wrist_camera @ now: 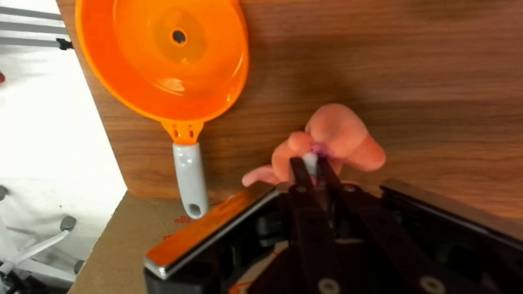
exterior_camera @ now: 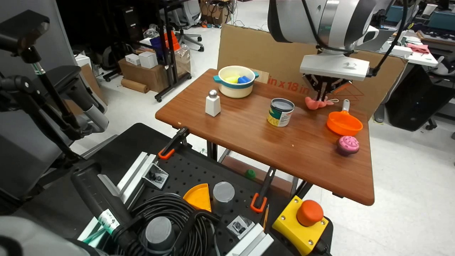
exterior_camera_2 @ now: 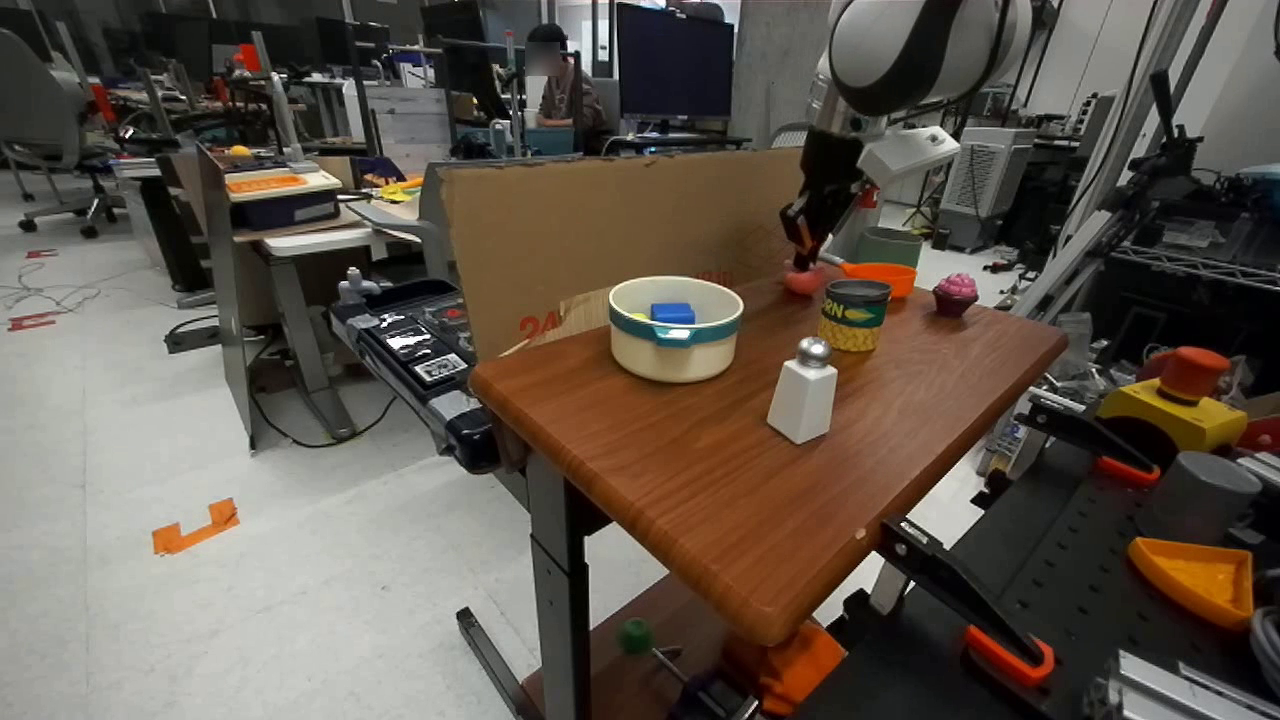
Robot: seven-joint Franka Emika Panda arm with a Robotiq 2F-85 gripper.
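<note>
A soft pink toy [wrist_camera: 338, 130] with rounded lobes lies at the back of the wooden table, seen from above in the wrist view. My gripper points down over it, its narrow fingers shut on part of the toy, where a small whitish bit shows between the tips. In exterior view 1 the pink toy [exterior_camera: 314, 104] sits directly under the gripper [exterior_camera: 320, 99], low over the tabletop. Exterior view 2 shows the pink toy [exterior_camera_2: 805, 280] partly hidden behind the can. Whether it touches the table cannot be told for certain.
Beside the toy lies an orange pan [wrist_camera: 162, 93] with a grey handle. A pink-topped cupcake [exterior_camera: 348, 145], a corn can [exterior_camera: 280, 112], a white shaker [exterior_camera: 213, 104] and a cream pot [exterior_camera: 235, 91] holding yellow and blue things share the table [exterior_camera: 256, 132]. Cardboard [exterior_camera: 264, 55] stands behind.
</note>
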